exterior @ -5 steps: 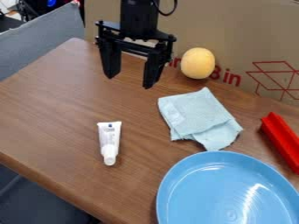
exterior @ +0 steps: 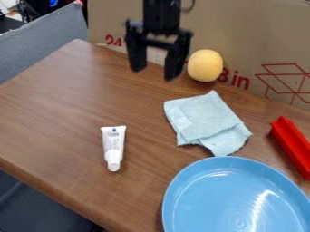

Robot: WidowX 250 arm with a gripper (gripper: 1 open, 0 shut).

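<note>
My gripper (exterior: 155,56) hangs at the top centre, blurred, its two dark fingers spread open with nothing visible between them, above the back part of the wooden table (exterior: 61,109). A white tube (exterior: 114,145) lies at the front left. A folded light blue cloth (exterior: 204,122) rests right of centre. Behind it sits a pale yellow egg-shaped object (exterior: 205,65).
A large blue plate (exterior: 235,204) fills the front right. A red bar-like object (exterior: 292,147) lies at the right edge. A cardboard box (exterior: 266,45) stands along the back. The table's left half is mostly clear.
My gripper has shifted slightly from where it was about a second ago. The objects on the table have not moved.
</note>
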